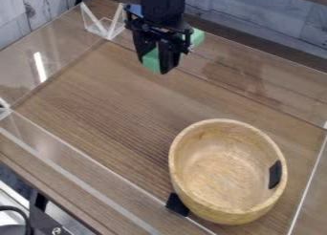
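Observation:
My gripper (159, 38), dark and hanging from the top centre of the camera view, is shut on a green object (169, 53), partly hidden behind the dark fingers. It is over the back part of the wooden table. A large cream oval bin (225, 153) with a dark handle patch sits at the front right.
The wooden table (102, 115) is mostly clear in the middle and left. White wire or plastic pieces (102, 24) stand at the back left corner, with another at the left edge. A black piece lies by the bin's lower left, and a dark cable is at the bottom left corner.

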